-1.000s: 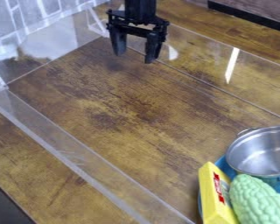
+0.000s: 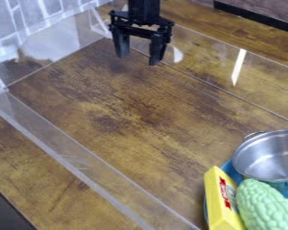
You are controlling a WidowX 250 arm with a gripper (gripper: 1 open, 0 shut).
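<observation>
The black gripper [image 2: 139,49] hangs at the top centre of the camera view, over the far part of a wooden table, with its two fingers apart and nothing seen between them. At the bottom right sit a metal pot [image 2: 270,157], a yellow box [image 2: 222,202] and a pale green vegetable-like object [image 2: 266,211], far from the gripper.
A clear plastic strip [image 2: 86,166] runs along the left side of the table [image 2: 134,112], and another crosses the back. A tiled wall [image 2: 32,22] stands at the upper left. The middle of the table is bare.
</observation>
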